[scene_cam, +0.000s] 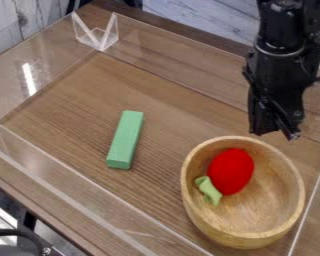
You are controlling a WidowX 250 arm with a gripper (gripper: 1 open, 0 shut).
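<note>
My black gripper [272, 118] hangs at the right above the back edge of a light wooden bowl [243, 220], with no object visible between its fingers; how far its fingers stand open is unclear. In the bowl lie a red oval object [230, 170] and a small light-green piece [208, 192], partly beside and under the red one. A green rectangular block [125, 139] lies on the wooden table left of the bowl.
A clear plastic container or bracket [96, 30] sits at the back left. The table's middle and left [69, 90] are clear except for the green block and the clear plastic container. Dark cables show at the bottom left corner.
</note>
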